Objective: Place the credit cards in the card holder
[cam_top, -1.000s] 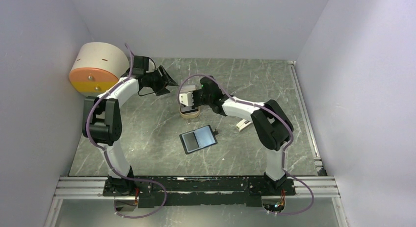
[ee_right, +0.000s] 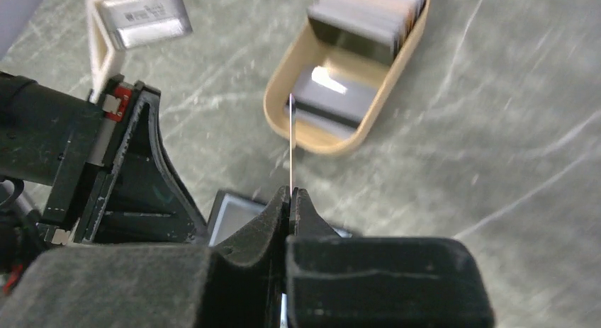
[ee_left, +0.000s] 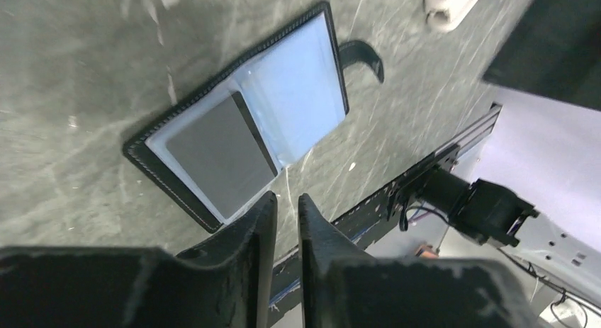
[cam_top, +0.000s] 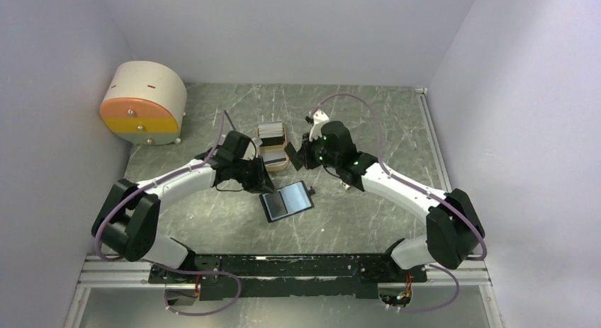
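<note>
The open card holder (cam_top: pixel 298 199) (ee_left: pixel 290 87) lies on the table with a dark card (ee_left: pixel 216 151) in its left side. My left gripper (cam_top: pixel 264 186) hangs over its upper-left part, fingertips close together, with a narrow gap and nothing visible between them. Farther right and higher, my right gripper (cam_top: pixel 305 155) is shut on a dark card (cam_top: pixel 294 156), seen edge-on as a thin pale line in the right wrist view. Behind, the tan box (ee_right: pixel 386 94) (cam_top: pixel 282 165) holds several cards in two compartments.
A rounded cabinet (cam_top: pixel 142 105) with orange and yellow drawers stands at the back left. A pale object (cam_top: pixel 346 186) lies partly hidden under the right arm. Walls border the back and sides. The front left and back right of the table are clear.
My left gripper has moved down and right to above the holder and has closed. My right gripper has left the tan box, moving right with a dark card.
</note>
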